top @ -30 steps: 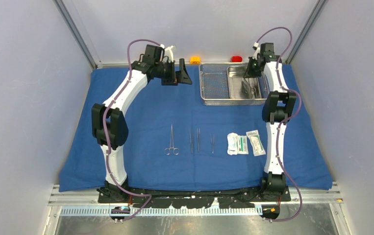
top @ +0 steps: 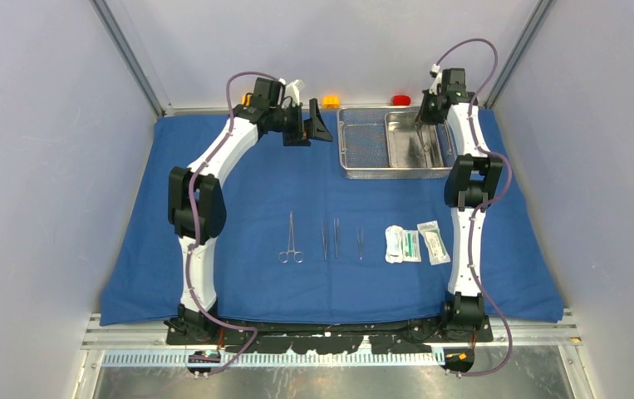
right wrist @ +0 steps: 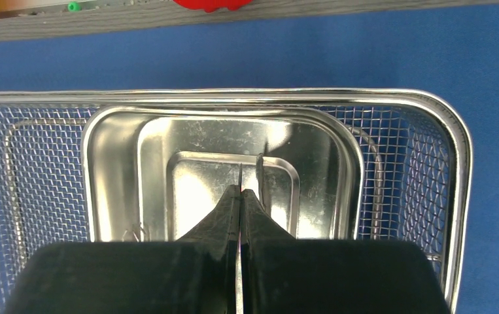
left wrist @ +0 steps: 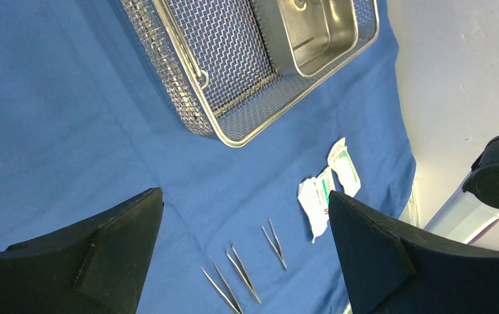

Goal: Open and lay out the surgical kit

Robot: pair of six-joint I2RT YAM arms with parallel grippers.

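Over the inner steel tray (right wrist: 191,137), my right gripper is shut on a thin metal instrument (right wrist: 240,175); most of it is hidden by the fingers, and its kind is unclear. The tray sits inside the mesh basket (top: 367,174) at the back. Left of the basket, my left gripper (top: 309,140) hangs open and empty above the cloth. Laid out in front are a ringed clamp or scissors (top: 292,251), several tweezers (top: 336,239) and packets, including a green-labelled one (top: 411,246).
Blue cloth (top: 251,191) covers the table, with free room at left and between the basket and the laid-out row. Small yellow (top: 331,102) and red (top: 401,100) pieces stand at the back edge. Two small rings (right wrist: 135,233) show inside the tray.
My left gripper has shifted slightly right. The right gripper has moved only a little over the tray, and the metal visible below it has changed position. The laid-out row is unchanged.
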